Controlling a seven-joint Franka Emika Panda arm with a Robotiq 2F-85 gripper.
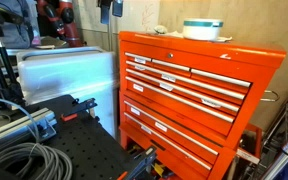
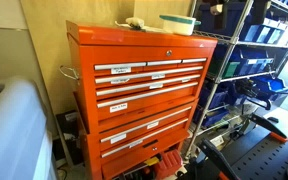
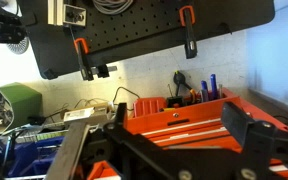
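Observation:
A red tool chest (image 1: pixel 189 88) with silver-edged drawers stands beyond the black table, its upper drawers shut. At its base a lower drawer (image 2: pixel 167 163) is pulled out, showing several tools. From above, the wrist view has the drawer's tools (image 3: pixel 174 98) and a silver drawer edge. My gripper hangs open over the chest area, its two dark fingers (image 3: pixel 115 132) apart and nothing seen between them. In exterior view 1, part of the arm (image 1: pixel 106 12) shows at the top edge; the fingertips are not clear there.
A white and teal round container (image 1: pixel 202 29) sits on the chest top. The black table (image 3: pixel 134 35) carries a cable coil (image 1: pixel 29 162) and orange-based handles (image 3: pixel 81 60). Wire shelves with blue bins (image 2: pixel 246 58) stand beside the chest. Pale floor shows between table and chest.

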